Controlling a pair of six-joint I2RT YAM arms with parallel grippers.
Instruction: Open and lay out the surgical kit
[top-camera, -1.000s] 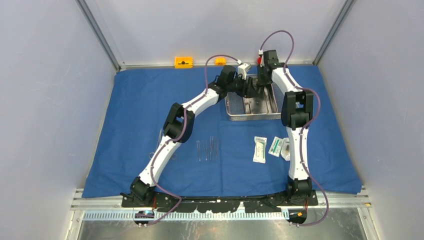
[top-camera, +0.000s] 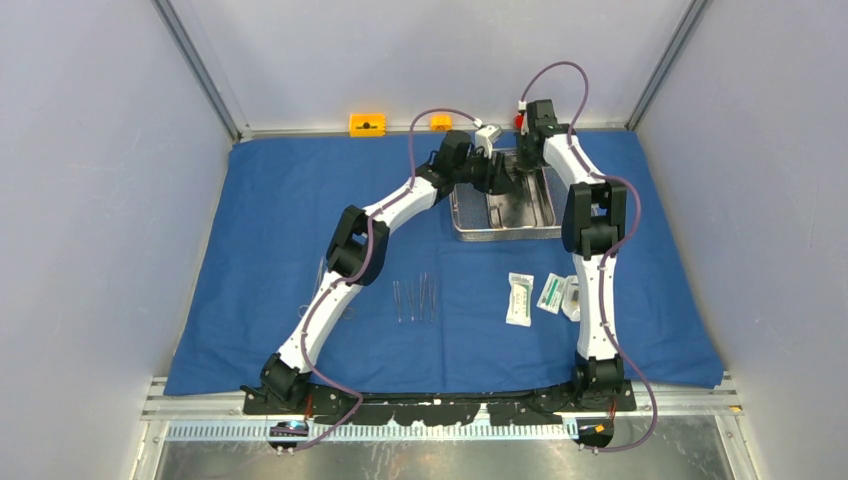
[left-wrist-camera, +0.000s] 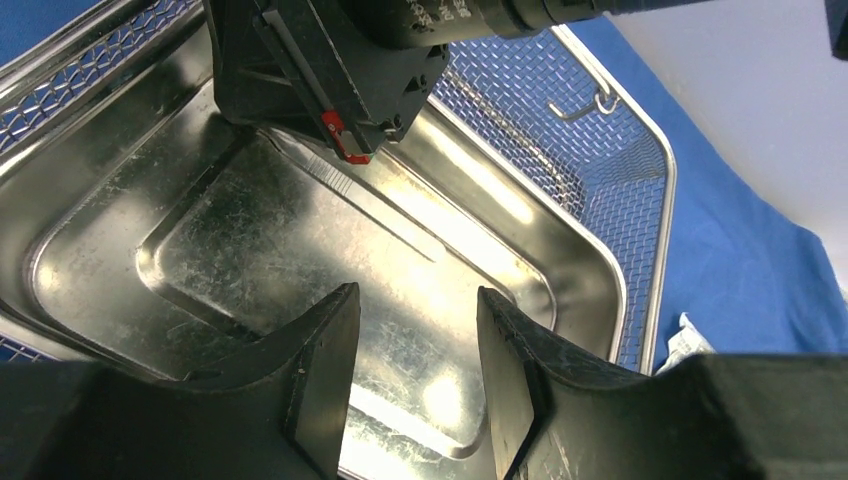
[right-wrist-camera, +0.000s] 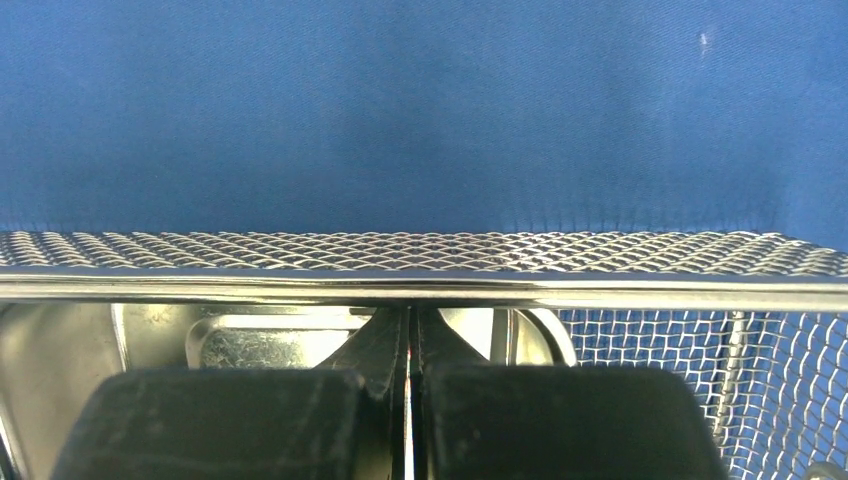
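The wire mesh basket (top-camera: 480, 234) holds a steel tray (left-wrist-camera: 230, 250), with a slim metal instrument lying in it, at the back right of the blue cloth. My left gripper hangs over the tray, part open with nothing between its fingers. My right gripper is shut at the far end, just inside the basket rim (right-wrist-camera: 300, 285), with the end of the slim metal instrument between its fingers. Slim metal instruments (top-camera: 422, 298) lie at the front middle; scissor-like ones are partly hidden by the left arm. Packets (top-camera: 520, 298) lie at the front right.
Yellow blocks (top-camera: 367, 124) stand along the back edge, and grey walls enclose the sides. The left and front middle parts of the blue cloth (top-camera: 270, 200) have free room around the instruments.
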